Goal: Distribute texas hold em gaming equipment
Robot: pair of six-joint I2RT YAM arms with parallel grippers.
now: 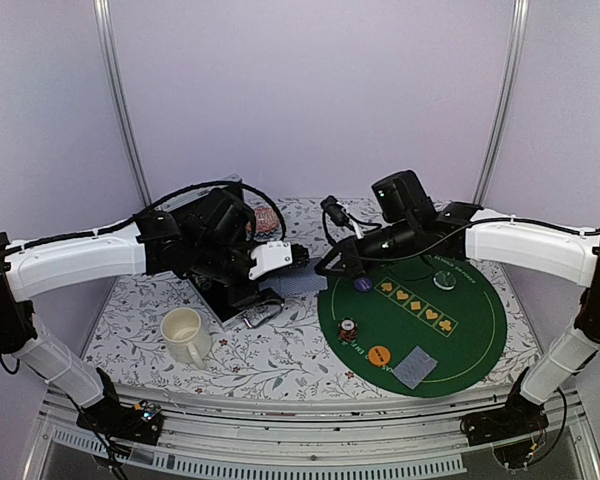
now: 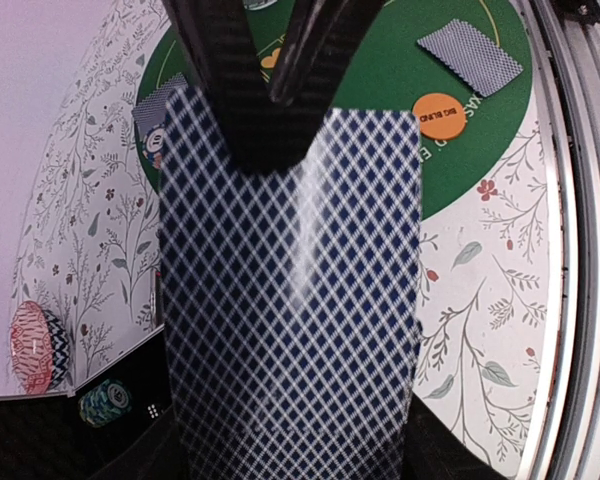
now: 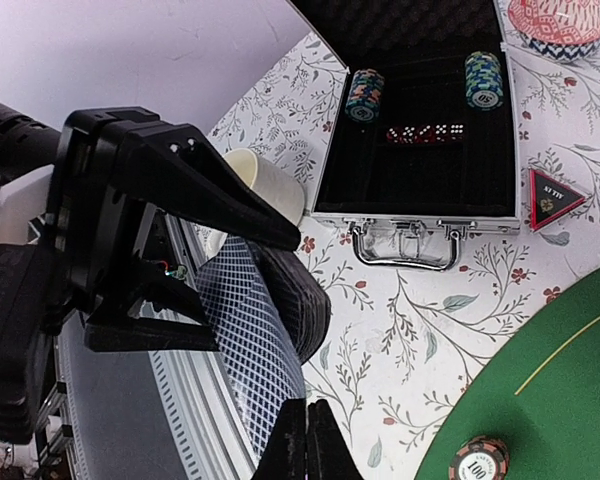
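A deck of blue-and-white checked cards (image 2: 290, 330) is gripped by my left gripper, which is shut on it above the table. In the right wrist view one card (image 3: 245, 350) slants out past the deck's dark edge (image 3: 305, 310). The closed tips of my right gripper pinch that card's end. Seen from above, the right gripper (image 1: 325, 268) is just right of the left one. On the green mat (image 1: 475, 350) lie face-down cards (image 1: 415, 367), an orange big blind button (image 1: 380, 355) and stacked chips (image 1: 347, 328).
An open case (image 3: 410, 180) with chips and dice stands at the left, its handle (image 3: 405, 262) toward the front. A cream mug (image 1: 186, 336) is near it. Behind is a red patterned bowl (image 1: 267, 218); a triangular all-in marker (image 3: 555, 198) lies beside the case.
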